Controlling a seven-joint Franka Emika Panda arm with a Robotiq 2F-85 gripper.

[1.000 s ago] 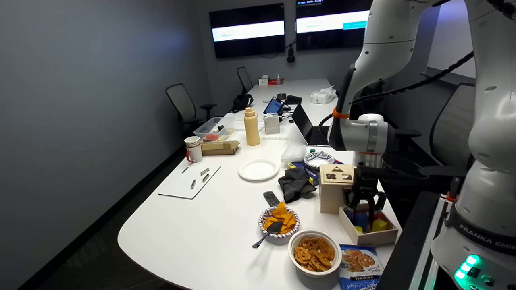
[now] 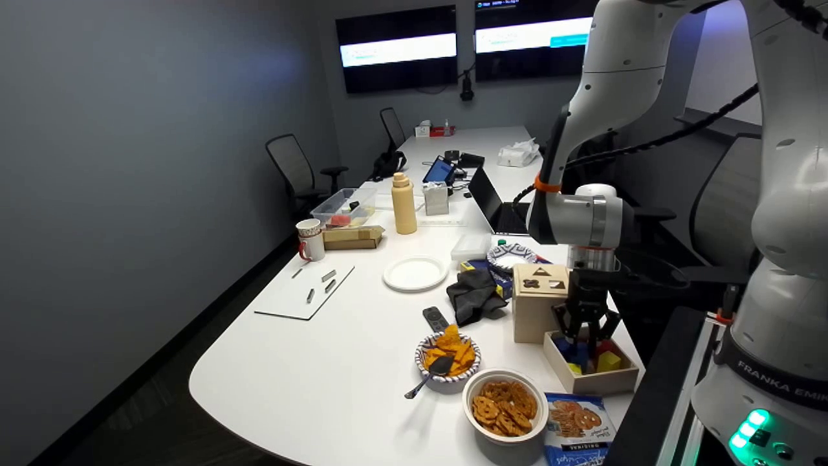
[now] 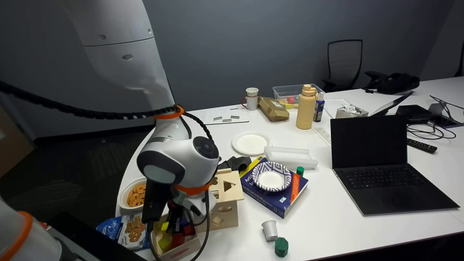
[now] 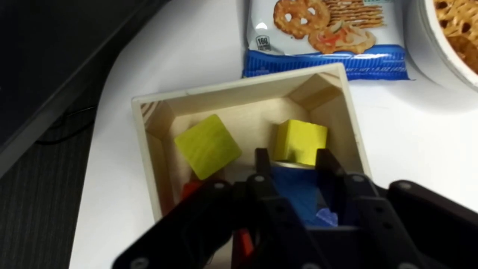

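My gripper reaches down into a shallow wooden box [image 4: 237, 87], its fingers on either side of a blue block [image 4: 295, 188]. It is shut on that blue block, whose lower part is hidden by the fingers in the wrist view. Just past the fingertips sits a yellow block [image 4: 302, 141], and a second yellow block [image 4: 208, 145] lies to the left. Red pieces [image 4: 190, 188] show partly beneath the gripper. Beside the box in exterior view 1 stands a tall wooden shape sorter [image 2: 535, 310] with cut-out holes in its lid.
A pretzel packet [image 2: 578, 431] and a bowl of pretzels [image 2: 504, 408] are close to the box. Tortilla chips fill a patterned bowl [image 2: 447, 353]. Behind the sorter lie a dark cloth [image 2: 473, 295] and a book [image 3: 278, 195]. The table's left front is clear.
The gripper's fingers have drawn closer together around the blue block. The arm looks otherwise still.
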